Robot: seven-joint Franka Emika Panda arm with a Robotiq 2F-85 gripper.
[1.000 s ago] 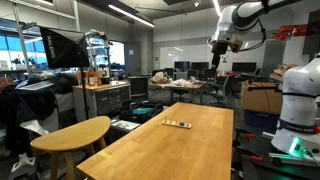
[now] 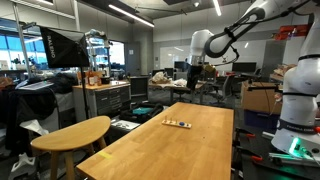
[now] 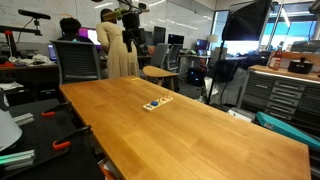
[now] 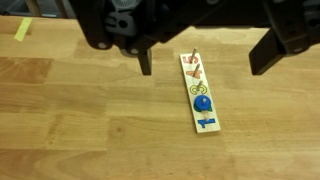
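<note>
A narrow pale board (image 4: 188,82) with upright pegs and printed coloured numbers lies flat on the wooden table. One blue piece (image 4: 203,103) sits near its end by the blue numeral; the other pegs look bare. Exterior view 1 shows the board (image 2: 177,124) small, around the middle of the table, and exterior view 2 shows the same board (image 3: 157,103). High over the tabletop is my gripper (image 2: 193,84), well clear of the board. In the wrist view my gripper is open, its fingers (image 4: 267,52) wide apart with nothing between them.
Broad stretches of bare tabletop (image 3: 210,130) surround the board. Yellow tape (image 4: 23,29) marks the surface in the wrist view's upper left corner. A wooden stool with a half-moon seat stands beside the main table, and a chair (image 3: 83,62) at its far end.
In exterior view 1 the arm has swung left and come down, bringing my gripper from the upper right closer to the board. The board has not moved.
</note>
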